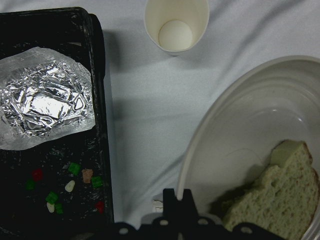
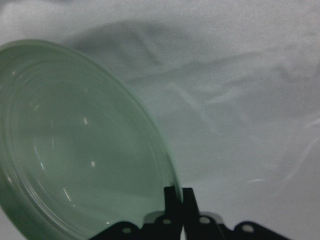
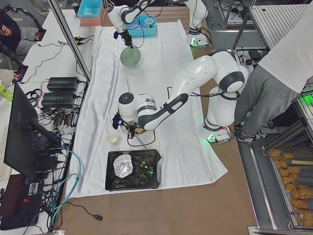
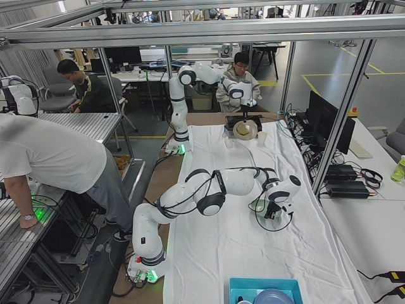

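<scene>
My left gripper is shut on the rim of a white bowl [image 1: 230, 130] with a slice of bread [image 1: 277, 200] in it, beside a black tray [image 1: 100, 150] holding a foil packet [image 1: 45, 100] and small coloured pieces. A pale cup [image 1: 175, 25] stands beyond the gap between bowl and tray. At the far end of the cloth, my right gripper is shut on the rim of a green plate [image 2: 85, 140], as the right wrist view shows.
A blue bin [image 4: 262, 285] sits behind the right arm. A monitor [image 3: 24, 137] and cables line one side of the white cloth [image 3: 171, 152]. A person [image 3: 276, 68] stands on the other side, beyond the arm bases.
</scene>
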